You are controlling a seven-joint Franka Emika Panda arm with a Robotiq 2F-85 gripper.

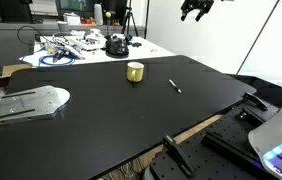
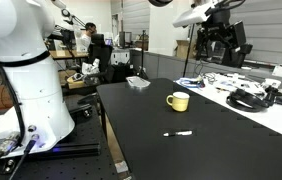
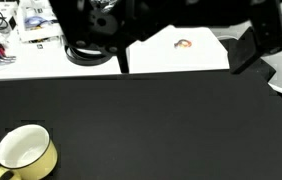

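A yellow cup (image 1: 135, 73) with a pale inside stands upright on the black table. In the wrist view the same cup (image 3: 26, 152) is at the lower left, its handle partly cut off by the frame edge. A small pen-like item (image 1: 175, 87) lies nearer the robot's base; exterior view 2 shows this item (image 2: 178, 133) with a light body and a dark end. High above the table, well clear of both, hangs my gripper (image 1: 192, 16). Its fingers (image 3: 121, 60) are spread wide, with nothing between them in the wrist view.
A silver plate (image 1: 27, 104) lies at the table's left side. Beyond the far edge sit cables and dark equipment (image 1: 116, 45) on a white surface. The silver plate lies near the table's far left edge in exterior view 2. Much of the tabletop is bare.
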